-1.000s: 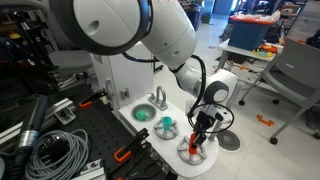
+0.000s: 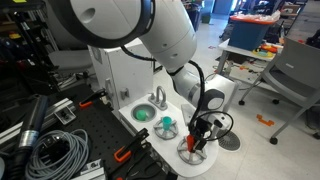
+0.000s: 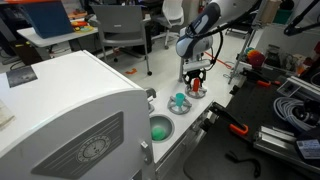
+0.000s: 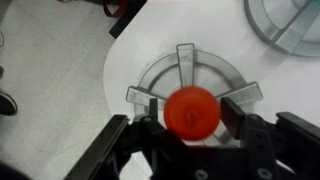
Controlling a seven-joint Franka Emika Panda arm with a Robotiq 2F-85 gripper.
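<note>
A red round-topped object (image 4: 192,113) stands over the middle of a grey burner-like ring with spokes (image 4: 186,56). In the wrist view, the fingers of my gripper are on either side of it, with the fingers part open. Whether they touch its sides is hard to tell. From the side, the red object (image 2: 193,143) shows just below my gripper (image 2: 198,134), over the near ring (image 2: 183,152) on the white counter. The fingertips are small and partly hidden there.
A teal cup (image 3: 180,99) stands on a second ring (image 3: 174,112). Beyond it is a round sink (image 2: 140,113) with a green thing (image 3: 158,132) inside and a faucet (image 2: 157,94) beside it. The rounded counter end has bare floor around it.
My gripper and wrist have come lower, bringing the fingers down toward the red object. The teal cup and the rings have not moved.
</note>
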